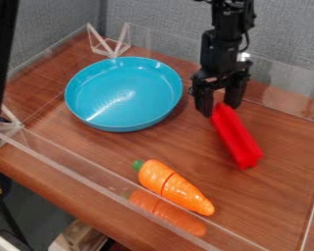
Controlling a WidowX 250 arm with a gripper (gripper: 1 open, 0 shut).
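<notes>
My black gripper (219, 93) hangs at the upper right over the back end of a red oblong block (237, 138), which lies slanted on the wooden table. The fingers look spread on either side above that end; whether they touch it I cannot tell. A blue round plate (123, 94) sits to the left. A toy carrot (177, 187) lies at the front centre.
Clear plastic walls edge the table (71, 147), with white brackets at the back left and left side. A grey padded wall stands behind. The table between plate and carrot is free.
</notes>
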